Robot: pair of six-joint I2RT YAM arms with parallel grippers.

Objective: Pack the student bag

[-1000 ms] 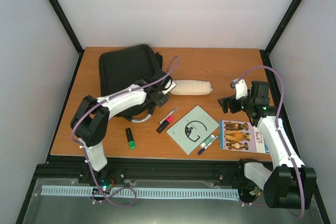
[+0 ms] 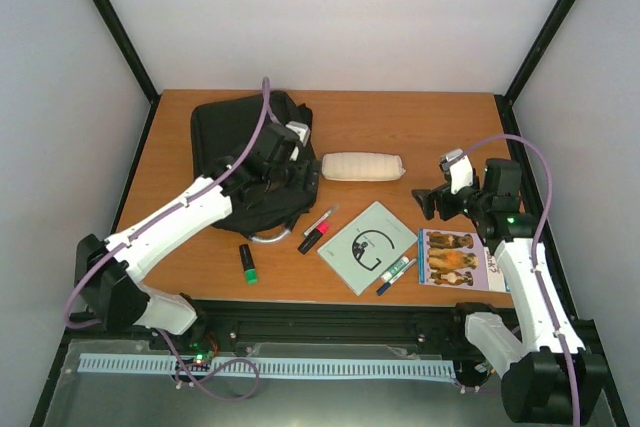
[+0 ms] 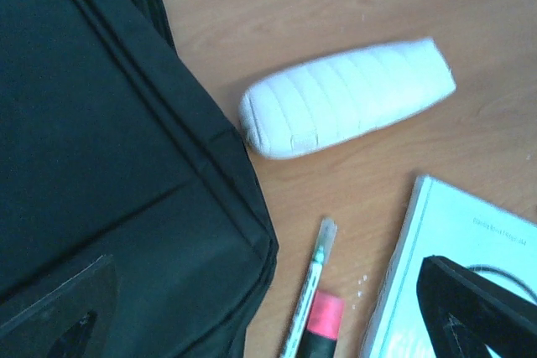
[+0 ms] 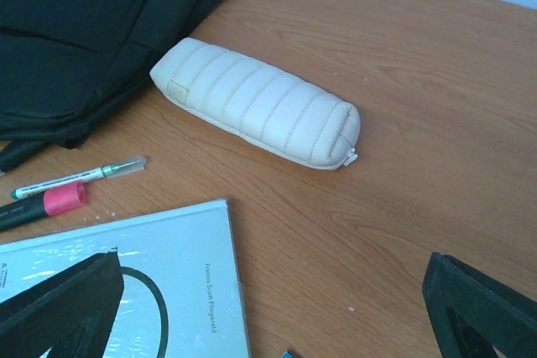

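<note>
A black bag (image 2: 225, 137) lies at the back left, filling the left of the left wrist view (image 3: 117, 182). Beside it is a white quilted pencil case (image 4: 252, 102). A grey-covered book (image 2: 365, 247), an animal-picture book (image 2: 455, 259), a pink-capped marker (image 4: 63, 198), a slim pen (image 3: 304, 291), a green-capped marker (image 2: 249, 264) and pens (image 2: 398, 273) lie along the front. My left gripper (image 2: 295, 177) hangs open over the bag's right part, nothing between its fingers. My right gripper (image 2: 433, 200) is open above the table at the right, empty.
The wooden table (image 2: 360, 112) is clear at the back right and left front corner. Walls enclose the back and sides.
My left arm has swung back and raised, its gripper shifting from near the pencil case over the bag. The right arm has shifted slightly forward at its base joints.
</note>
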